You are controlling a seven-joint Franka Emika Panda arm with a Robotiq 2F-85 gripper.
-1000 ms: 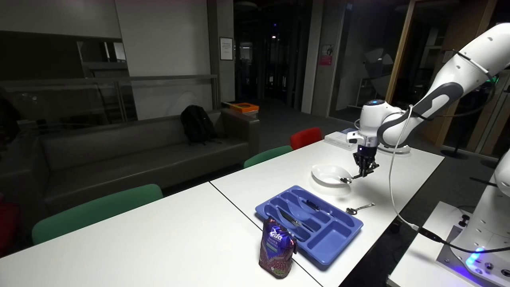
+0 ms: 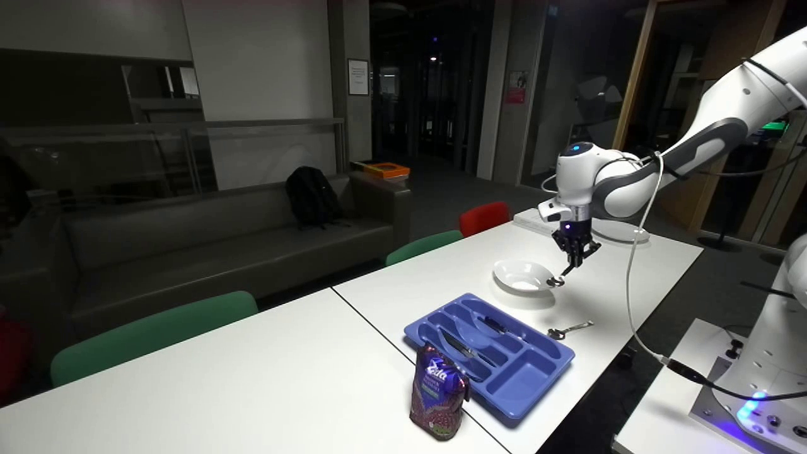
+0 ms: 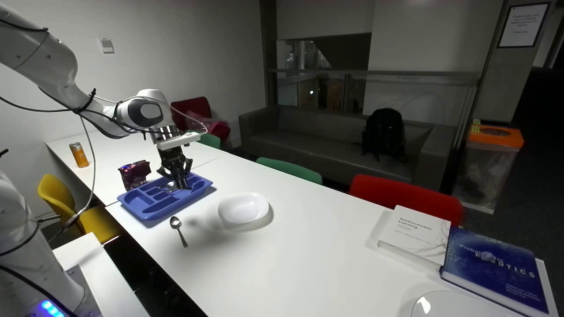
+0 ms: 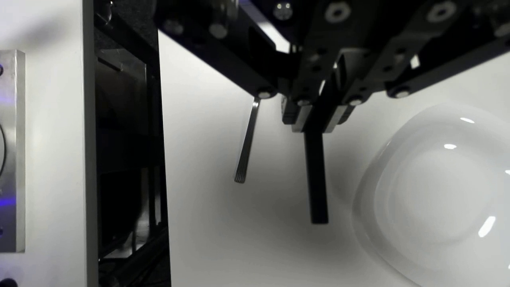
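A black-handled spoon (image 2: 556, 281) is held in the air by my gripper (image 2: 575, 262), which is shut on its handle. Tilted downward, its bowl end appears close to the rim of the white bowl (image 2: 523, 277) in exterior view 1; whether they touch is unclear. In the wrist view the dark handle (image 4: 318, 181) juts out from between the fingers, while the spoon's head is hidden. The white bowl (image 4: 444, 191) lies right of the gripper there. A silver spoon (image 3: 178, 230) rests on the table, its handle (image 4: 246, 148) showing left of the gripper.
A blue cutlery tray (image 2: 522, 378) with several utensils stands beside the silver spoon. A dark coffee bag (image 2: 439, 397) sits near the tray. Books (image 3: 417, 237) and a plate (image 3: 460, 305) occupy the table's far end, with clear surface between them and the bowl.
My gripper has risen slightly, carrying the spoon, which hangs more steeply now. Bowl, tray and silver spoon have stayed in place.
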